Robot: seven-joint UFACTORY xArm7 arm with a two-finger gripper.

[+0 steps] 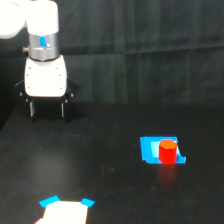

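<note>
At the right of the camera view a red, round-topped object [168,152] stands over the right part of a small blue patch [148,145] with a pale centre. My gripper [47,106] hangs under the white arm at the far left, well away from the red object. Its two dark fingers [31,109] are spread apart, and nothing shows between them.
Cut off by the bottom edge is a pale block or panel [65,213] with blue corner pieces. Dark, bare table [100,150] lies between it, the arm and the red object. A black curtain [140,60] hangs behind.
</note>
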